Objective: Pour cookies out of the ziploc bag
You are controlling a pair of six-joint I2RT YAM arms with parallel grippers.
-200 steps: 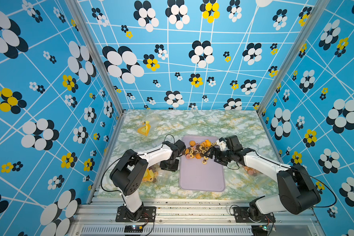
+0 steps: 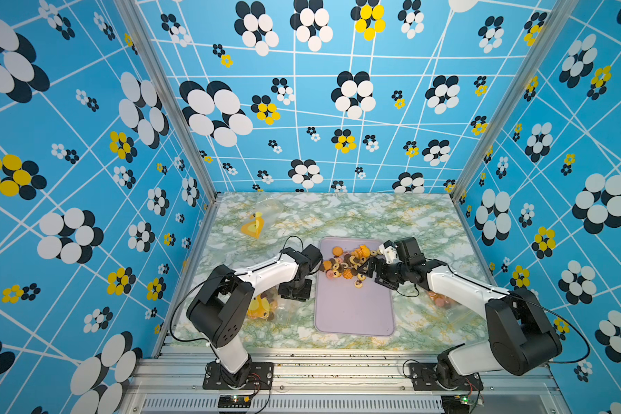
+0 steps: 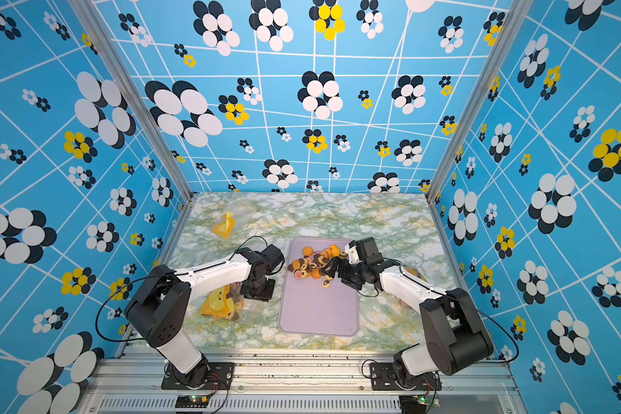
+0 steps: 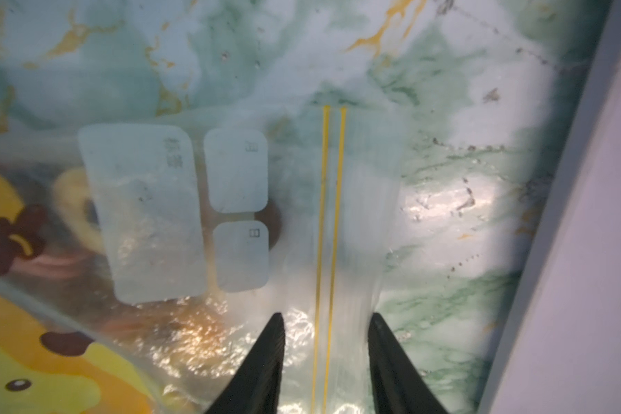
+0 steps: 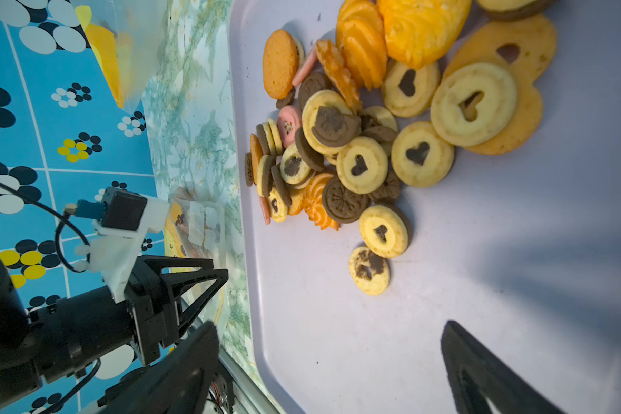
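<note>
A clear ziploc bag [image 4: 151, 214] with a yellow cartoon print and cookies inside lies flat on the marble table, left of the tray. Its two yellow zip lines [image 4: 327, 227] run near its mouth edge. My left gripper is over this mouth end, its fingers parted and the zip lines showing between them; whether they touch the plastic cannot be told. A pile of mixed cookies [image 5: 358, 165] lies at the back of the lilac tray [image 2: 355, 310]. Over the tray, my right gripper stands open, nothing between its fingers.
Behind the left arm lies another clear bag [image 2: 253, 224] with a yellow print, looking empty. A further bag [image 2: 440, 299] with cookies shows partly beneath the right arm. The front half of the tray is bare.
The right arm, the tray and the cookie pile look unchanged.
</note>
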